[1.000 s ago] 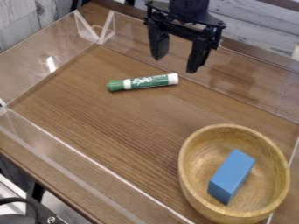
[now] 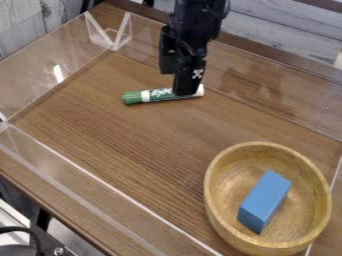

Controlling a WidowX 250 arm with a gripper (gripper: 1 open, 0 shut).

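My black gripper (image 2: 182,62) hangs at the top middle, just above a green and white tube (image 2: 160,95) lying on the wooden table (image 2: 134,150). It appears open; nothing is seen held, and the tube is partly behind its tips. A blue block (image 2: 265,201) rests inside a round yellow bowl (image 2: 227,175) at the lower right.
Clear plastic walls line the left and back edges of the table, with a white clip-like piece at the upper left. The centre and left of the table are free. A dark cable shows at the lower left corner.
The gripper has turned and moved left, coming over the tube. The tube, bowl and blue block look unmoved.
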